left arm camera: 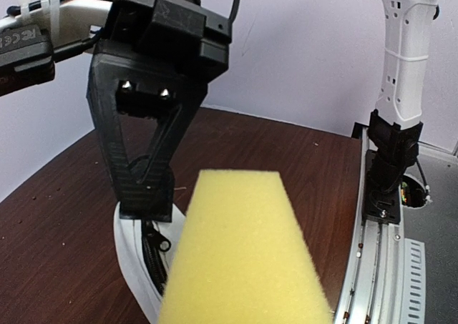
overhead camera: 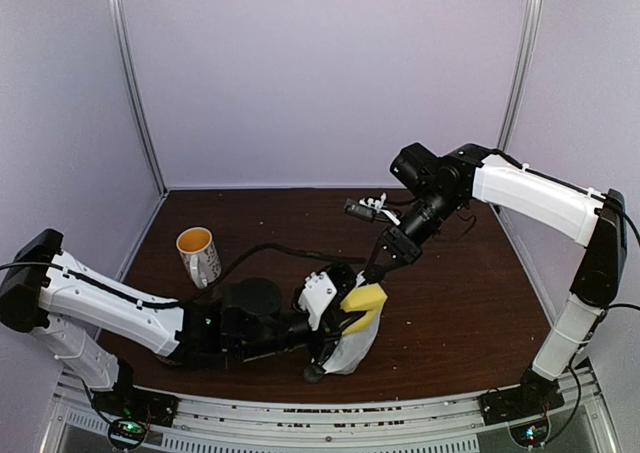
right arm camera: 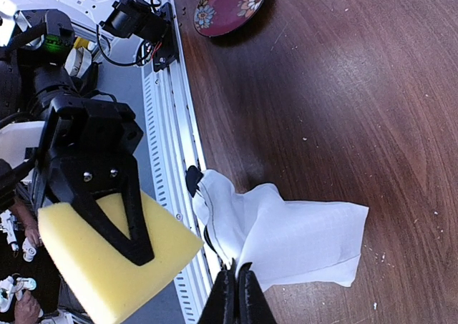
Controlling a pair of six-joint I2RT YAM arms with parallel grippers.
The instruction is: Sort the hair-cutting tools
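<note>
A yellow sponge point(overhead camera: 364, 300) is in my left gripper, and one black finger lies across its face in the right wrist view. In the left wrist view the sponge point(left arm camera: 243, 259) hides that gripper's own fingertips. My right gripper is shut on the edge of a white cloth pouch point(right arm camera: 308, 238), which hangs beneath its fingers. Along the pouch's rim a black zipper with a pull point(left arm camera: 162, 242) shows in the left wrist view. The sponge is close beside the pouch, partly in front of it from above; I cannot tell whether they touch.
An orange-lined patterned mug point(overhead camera: 203, 267) stands at the back left. A dark red flowered dish point(right arm camera: 227, 11) lies on the table, mostly hidden behind the left arm from above. Bare wood point(overhead camera: 455, 323) is clear on the right.
</note>
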